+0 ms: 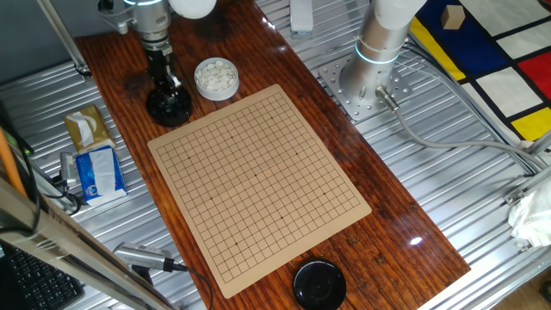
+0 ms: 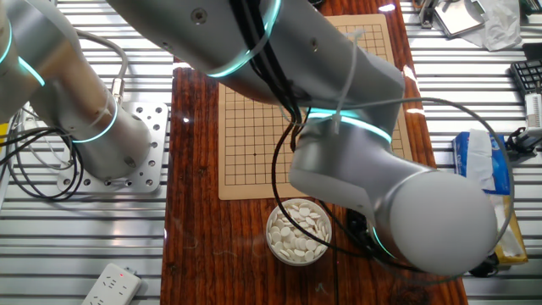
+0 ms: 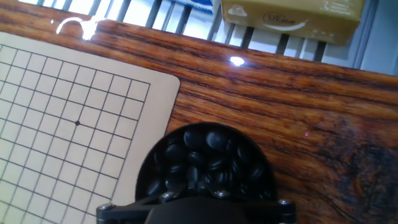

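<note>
My gripper (image 1: 166, 91) points down at the black bowl (image 1: 169, 109) at the far left of the wooden table. Black stones (image 3: 215, 140) fill that bowl in the wrist view, and the dark gripper mechanism covers its near side. How its fingers stand, and whether a stone is between them, cannot be made out. Beside the bowl lies the tan grid board (image 1: 256, 176), with no stones on it. A white bowl (image 1: 216, 79) of white stones stands close to the black one.
A black round dish or lid (image 1: 319, 285) sits at the opposite end of the board. Tissue packs (image 1: 101, 175) lie off the table's left side. The arm's base (image 1: 366, 84) stands along the right side. Bare wood surrounds the board.
</note>
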